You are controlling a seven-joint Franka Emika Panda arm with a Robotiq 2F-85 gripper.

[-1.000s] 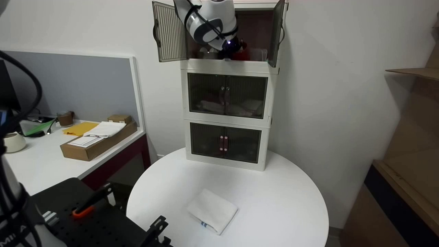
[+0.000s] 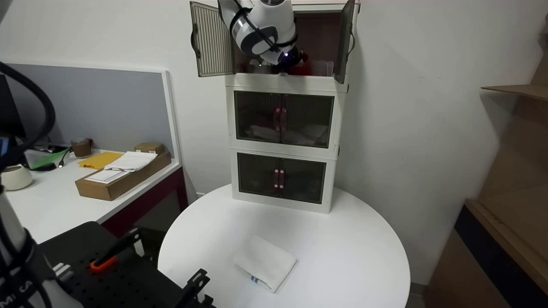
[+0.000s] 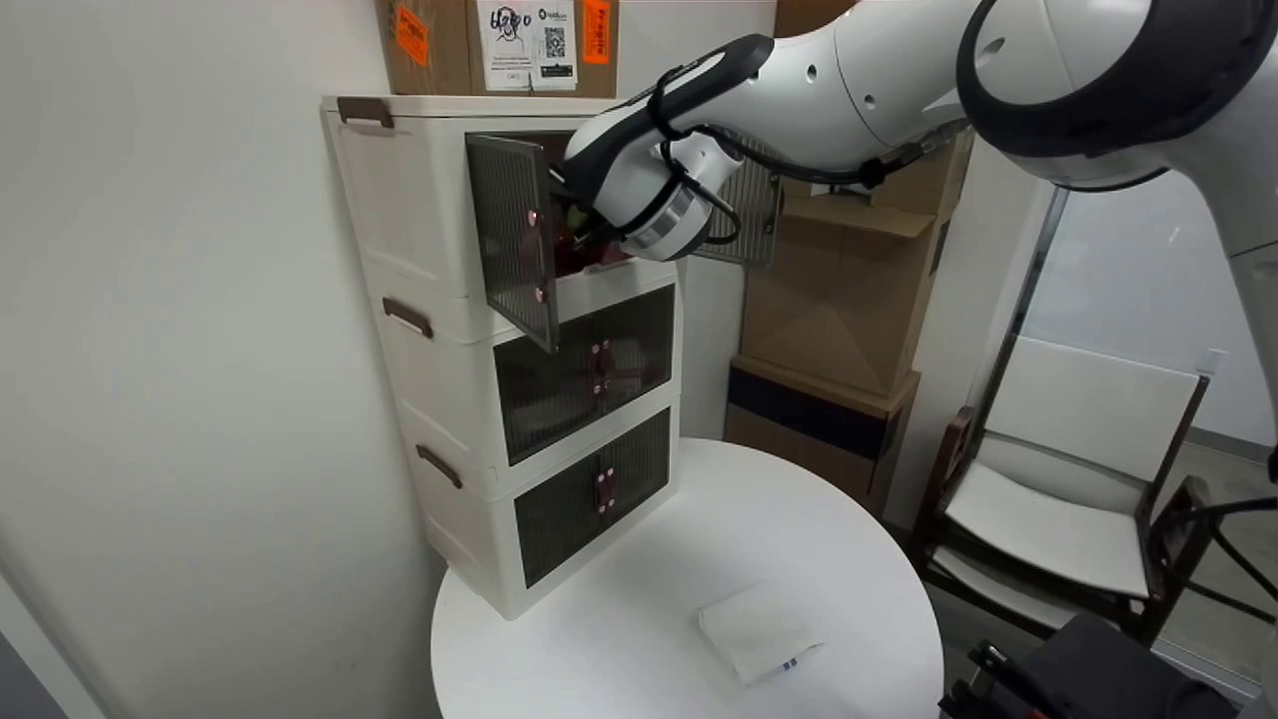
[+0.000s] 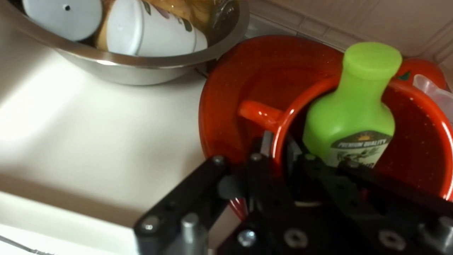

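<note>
In the wrist view a red pot (image 4: 424, 165) with a short handle (image 4: 259, 114) stands on or over a red plate (image 4: 221, 102). My gripper is shut on the pot's near-left rim, one fingertip outside the wall and one inside. Leaning in the pot is a green bottle (image 4: 350, 114) with a dark label. The top cabinet compartment (image 2: 323, 38) is open, and the arm reaches into it. From exterior view 2 the gripper is in sight just right of the open left door (image 3: 509, 228).
Left of the pot, a steel bowl (image 4: 127, 70) holds white cups and other items. Bare shelf (image 4: 140, 140) lies in front of it. Both top doors stand open around the arm. A folded white cloth (image 2: 266, 262) rests on the round table (image 2: 349, 246); the lower cabinet doors are closed.
Between the two exterior view 1 frames almost nothing differs. The arm stays inside the top compartment, with at most a very slight shift.
</note>
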